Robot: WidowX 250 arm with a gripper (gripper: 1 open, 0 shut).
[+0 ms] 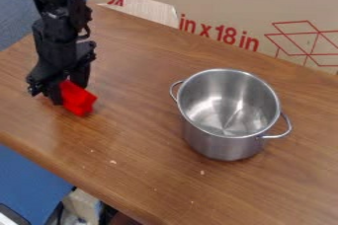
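My black gripper (59, 86) reaches down at the left of the wooden table, its fingers low around a red block (78, 100), shut on it. The block sits at or just above the tabletop, tilted; whether it touches the wood I cannot tell. To the right stands an empty steel pot (227, 111) with two side handles, apart from the gripper and block.
The wooden table (172, 185) is clear between block and pot and along the front. A printed cardboard panel (251, 2) borders the back. The table's left edge drops to a blue surface (20, 185) at lower left.
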